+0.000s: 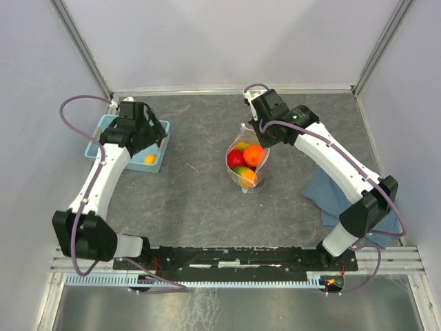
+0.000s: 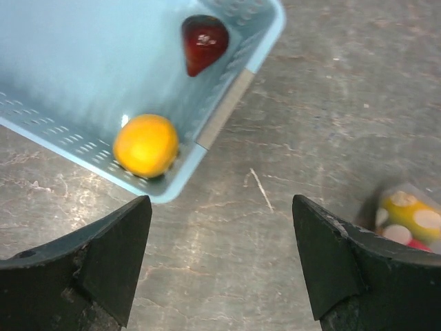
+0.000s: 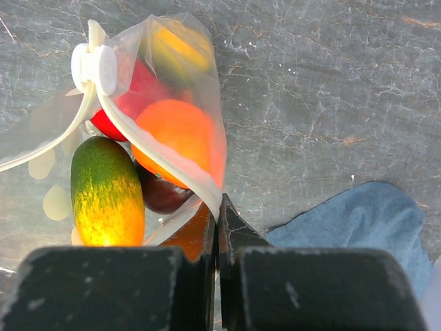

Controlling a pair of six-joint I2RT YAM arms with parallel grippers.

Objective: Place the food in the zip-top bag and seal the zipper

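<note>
My left gripper is open above the blue basket (image 2: 244,76), which holds a yellow fruit (image 2: 145,145) and a dark red fruit (image 2: 204,43). My right gripper is shut at the edge of the zip bag (image 3: 193,183), whose rim runs into its fingertips. The open bag holds an orange fruit (image 3: 176,134), a red one (image 3: 131,89), a green-yellow oblong one (image 3: 107,189), a dark round one (image 3: 162,194) and a yellow one (image 3: 179,45), with a white slider (image 3: 93,67) on its zipper.
A blue cloth (image 1: 334,200) lies at the right of the grey table. The table between basket and bag is clear. Walls bound the back and sides.
</note>
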